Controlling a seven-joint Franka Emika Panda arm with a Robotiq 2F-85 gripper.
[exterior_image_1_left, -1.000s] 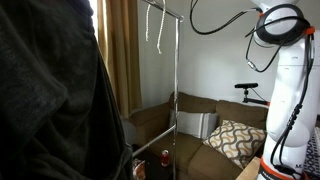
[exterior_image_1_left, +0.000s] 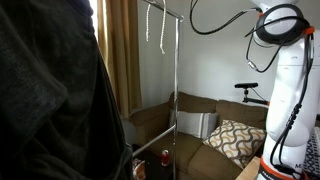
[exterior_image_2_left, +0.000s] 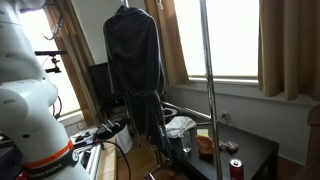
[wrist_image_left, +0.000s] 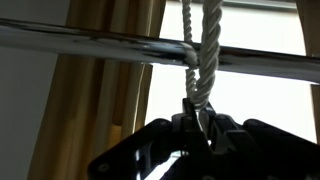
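A white twisted rope (wrist_image_left: 209, 45) loops over a shiny metal rail (wrist_image_left: 110, 43) in the wrist view. Its lower part runs down between the dark fingers of my gripper, which is shut on it just below the rail. Two strands of white rope (exterior_image_1_left: 163, 25) hang from the rack's top bar in exterior view 1. The gripper itself is outside both exterior views. A dark robe (exterior_image_2_left: 137, 60) hangs on the rack in exterior view 2; large dark cloth (exterior_image_1_left: 55, 100) covers the left of exterior view 1.
The rack's upright pole (exterior_image_2_left: 211, 90) stands before a low dark table (exterior_image_2_left: 247, 147), which bears a red can (exterior_image_2_left: 236, 169) and other small items. A brown sofa (exterior_image_1_left: 198, 158) with cushions is behind. Bright windows and brown curtains (exterior_image_1_left: 124, 55) line the back wall.
The hanging rope in exterior view 1 has shifted very slightly. The rack, furniture and robot base stand as before.
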